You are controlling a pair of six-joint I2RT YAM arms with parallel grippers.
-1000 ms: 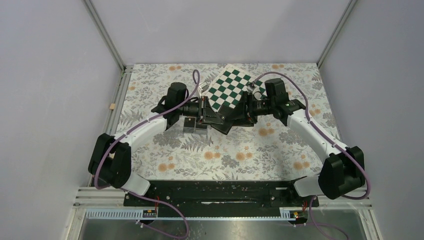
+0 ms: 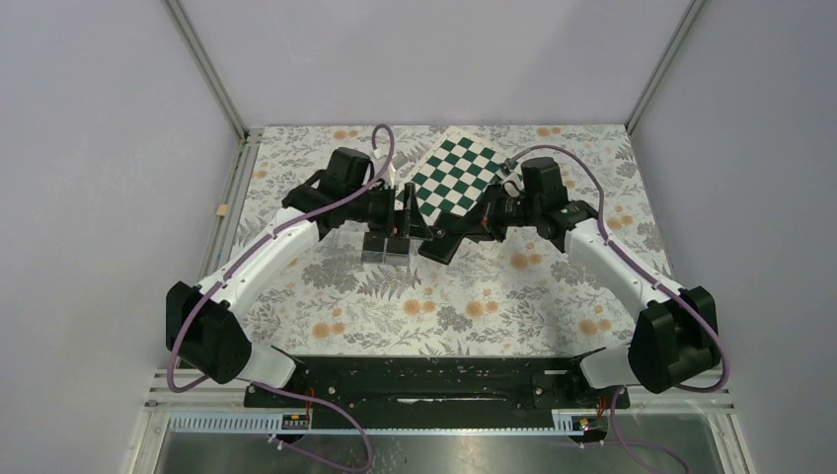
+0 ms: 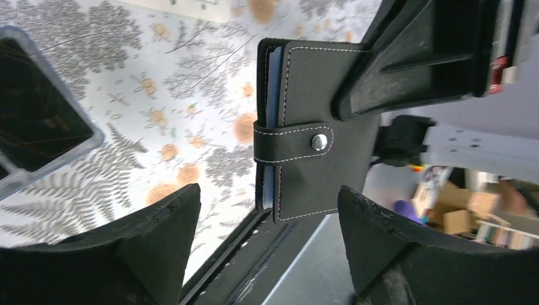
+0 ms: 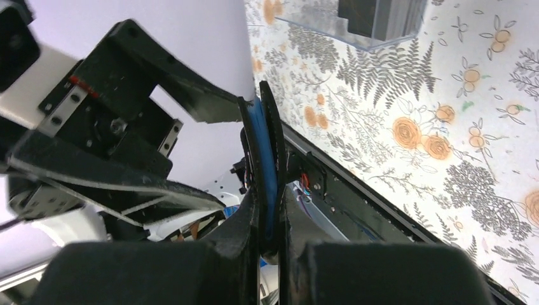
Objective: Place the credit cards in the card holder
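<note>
The black card holder (image 3: pixel 318 171), with white stitching, a snap strap and blue sleeves along its edge, hangs tilted above the table. My right gripper is shut on it; that gripper's fingers (image 3: pixel 407 70) press on its cover in the left wrist view. The strap lies across the opening edge, its snap on the cover. My left gripper stands open facing that edge, nothing visibly gripped. From the right wrist view, the left gripper's fingers (image 4: pixel 133 181) are spread beside the holder. No credit card can be made out for certain.
Below the left gripper stands a clear tray (image 2: pixel 385 259) with dark compartments; its transparent wall (image 4: pixel 381 41) shows in the right wrist view. A green and white checkered sheet (image 2: pixel 456 173) lies behind the grippers. The front of the flowered table (image 2: pixel 434 321) is free.
My left gripper has drawn back slightly, toward the far left, and its fingers look wider apart. The right arm and card holder have barely shifted.
</note>
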